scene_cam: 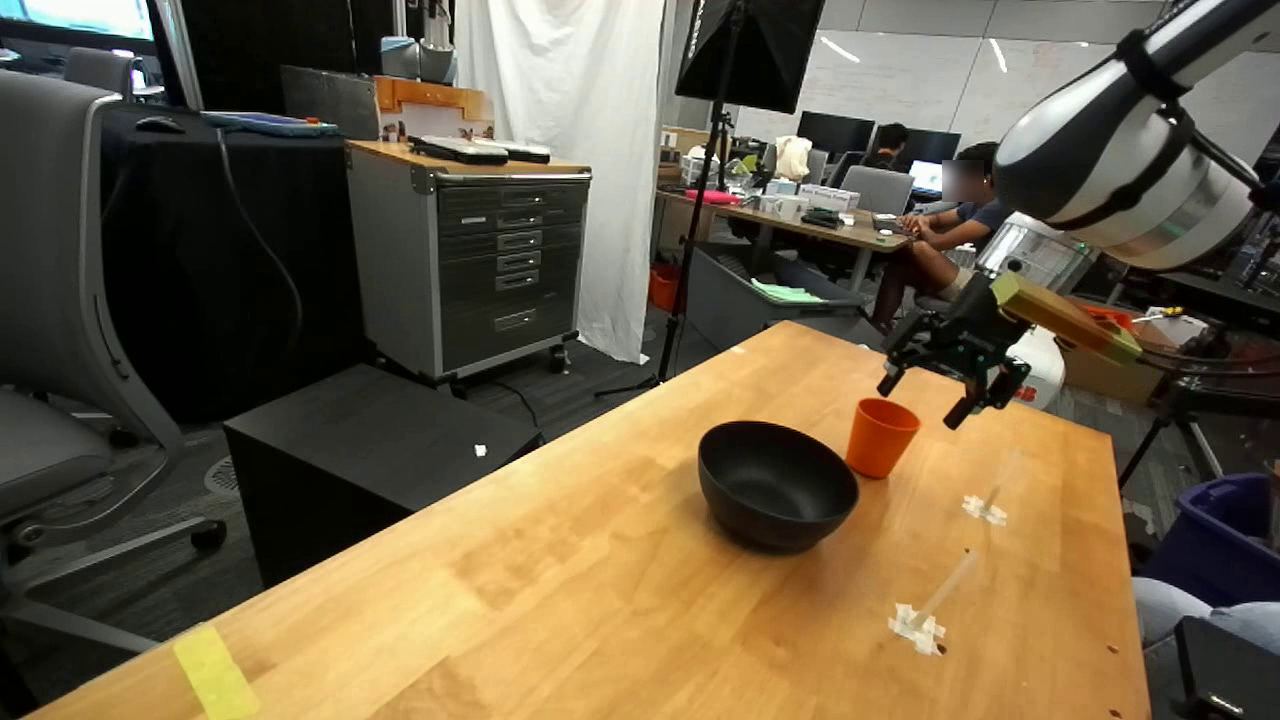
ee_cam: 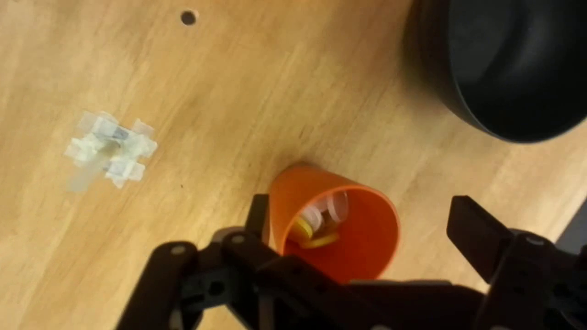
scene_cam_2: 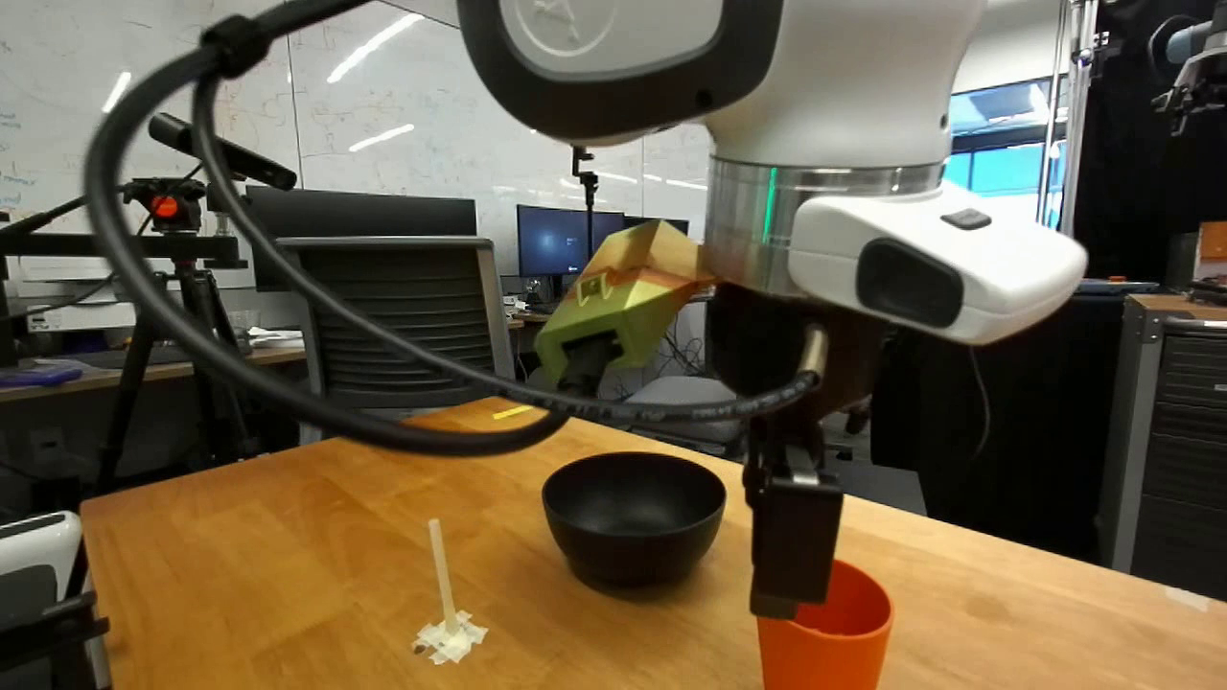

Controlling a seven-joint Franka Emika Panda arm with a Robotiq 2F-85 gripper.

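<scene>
An orange cup (scene_cam: 879,439) stands upright on the wooden table, just beside a black bowl (scene_cam: 777,486). Several small yellow and clear pieces (ee_cam: 319,220) lie inside the cup, as the wrist view shows. My gripper (scene_cam: 924,401) is open above the table near the cup, its fingertips spread wide and nothing held. Seen from the wrist, the cup (ee_cam: 352,236) appears between the two fingers, nearer the left one. The black bowl (ee_cam: 512,71) looks empty in the part that shows at the upper right. In exterior view 2, one dark finger (scene_cam_2: 796,540) overlaps the cup (scene_cam_2: 828,650).
Two thin translucent sticks are taped upright to the table; one stick (scene_cam: 948,588) is near the front, the other's tape (scene_cam: 985,510) nearer the cup. A yellow tape strip (scene_cam: 216,672) marks the near left end. The table's left half is clear.
</scene>
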